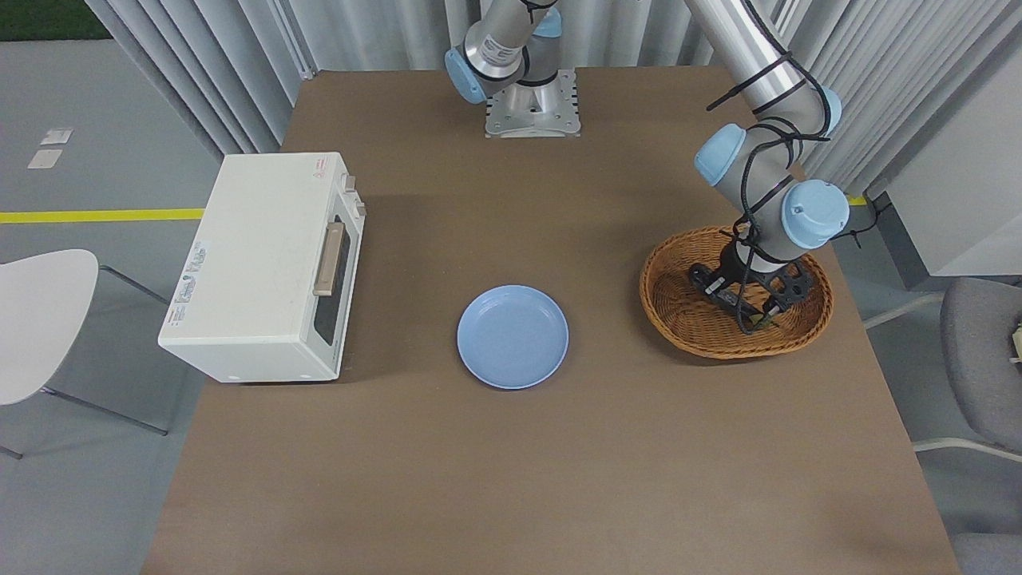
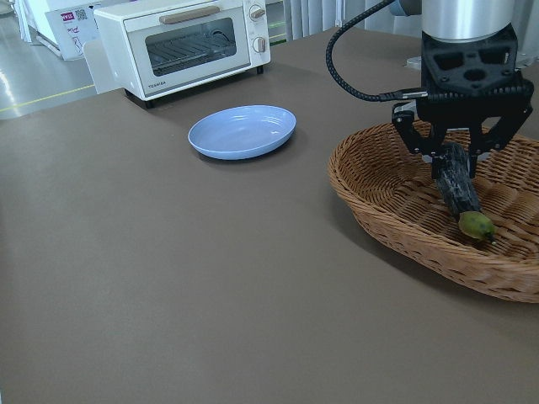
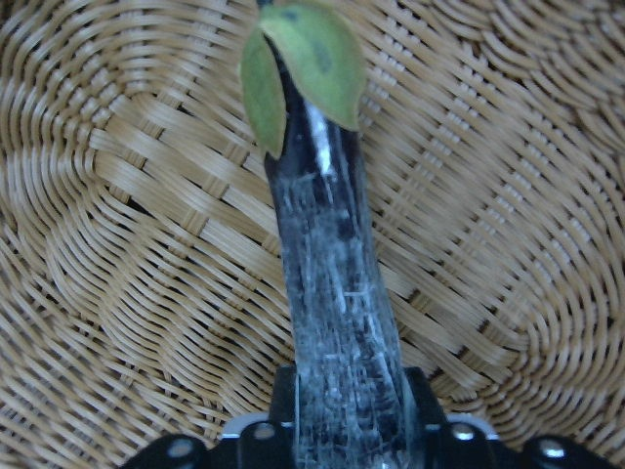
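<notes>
A dark eggplant with green calyx (image 3: 332, 254) lies in the wicker basket (image 1: 671, 316) on the right of the table. My gripper (image 2: 451, 156) is down in the basket around the eggplant's rear end, which sits between the fingers in the wrist view. Whether the fingers grip it or only straddle it is hard to tell. From the front, the gripper hides most of the eggplant.
A blue plate (image 1: 512, 335) lies in the middle of the table, with a white toaster oven (image 1: 254, 259) to its left. My arm's base (image 1: 532, 110) stands at the back. The table's front is clear.
</notes>
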